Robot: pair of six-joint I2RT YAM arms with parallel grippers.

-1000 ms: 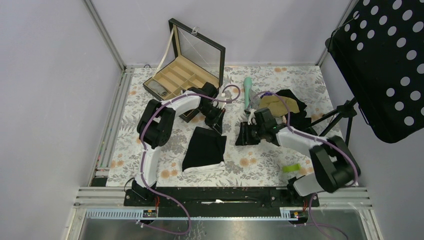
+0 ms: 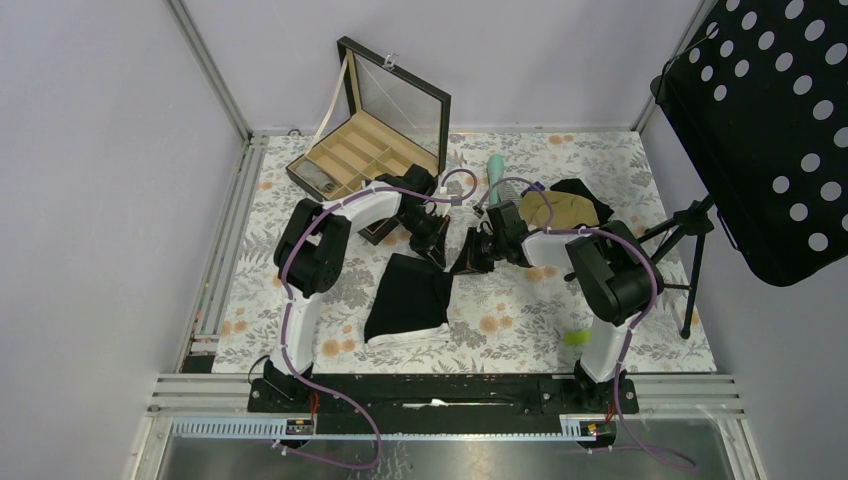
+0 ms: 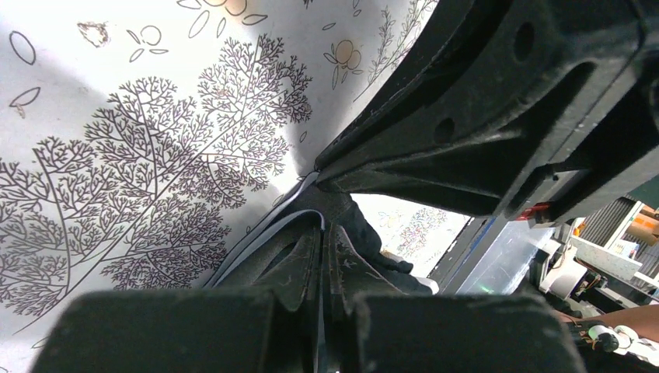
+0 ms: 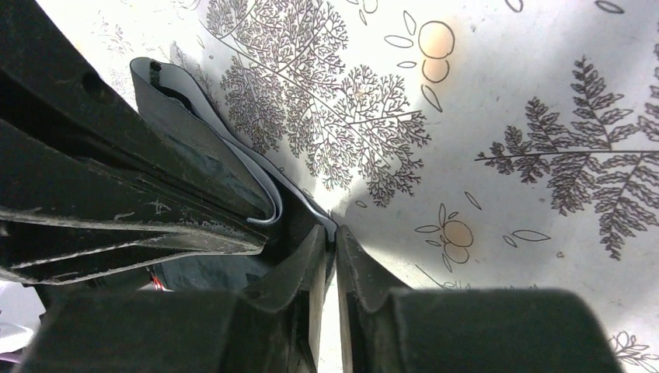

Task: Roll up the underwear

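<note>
The black underwear (image 2: 405,300) lies on the floral surface with a white band at its near edge. My left gripper (image 2: 436,255) is at its far right corner, fingertips together on a folded grey-black edge (image 3: 276,221). My right gripper (image 2: 460,262) is just right of it at the same edge, seen in the right wrist view with fingertips (image 4: 350,264) close together at the cloth's edge (image 4: 202,140); whether they grip it is unclear.
An open wooden compartment box (image 2: 355,155) stands at the back left. A green object (image 2: 495,170) and piled garments (image 2: 555,210) lie at the back right. A black stand is on the right.
My right gripper has moved left to the underwear's edge, and its fingers have come closer together. The left arm has stayed in place.
</note>
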